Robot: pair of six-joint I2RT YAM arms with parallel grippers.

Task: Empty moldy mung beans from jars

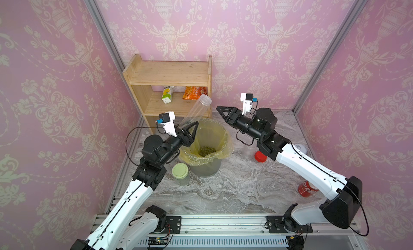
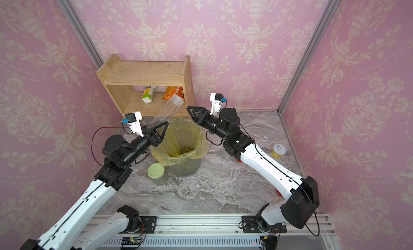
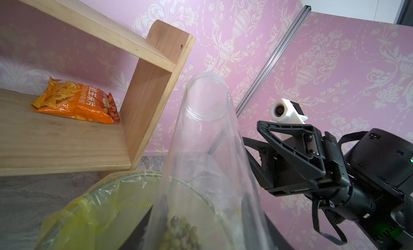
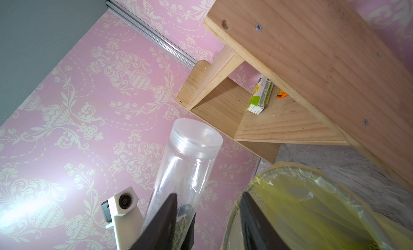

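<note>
A clear tall jar [image 1: 195,110] is tilted upward in my left gripper [image 1: 188,133], which is shut on it; some mung beans show near its held end in the left wrist view. Below is a bin [image 1: 205,168] with a yellow liner [image 2: 195,151] and beans [image 1: 206,150] inside. My right gripper [image 1: 221,112] hangs above the bin's right rim, apart from the jar; I cannot make out anything between its fingers. A green-lidded jar [image 1: 180,174] stands left of the bin.
A wooden shelf [image 1: 167,67] with a carton [image 1: 167,94] and an orange snack bag [image 1: 194,93] is behind the bin. A red lid [image 1: 260,156], a red can [image 1: 306,189] and a yellow jar [image 2: 278,152] are on the right. The front middle counter is clear.
</note>
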